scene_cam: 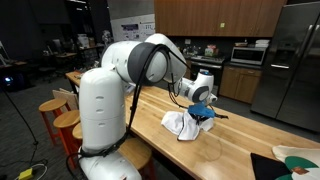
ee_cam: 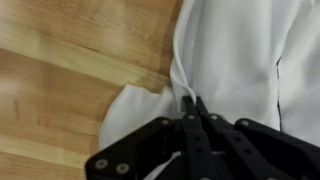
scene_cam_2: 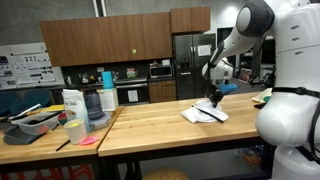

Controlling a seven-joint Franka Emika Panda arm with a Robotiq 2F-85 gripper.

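Note:
A white cloth (scene_cam: 182, 125) lies crumpled on the wooden table, and in exterior view 2 the same cloth (scene_cam_2: 203, 112) shows near the table's far side. My gripper points down at it. Its black fingers are close together, and a fold of the white cloth (ee_cam: 215, 60) runs up to the fingertips and is pinched there. Part of the cloth spreads flat to the left of the fingers, over the wood. From exterior view 1 the gripper (scene_cam: 207, 115) sits low at the cloth's right part.
Cups and containers (scene_cam_2: 75, 131) stand at the left in exterior view 2. A green-and-white tray (scene_cam: 297, 155) lies at the right front corner. The wooden tabletop (scene_cam: 235, 145) is bare in front.

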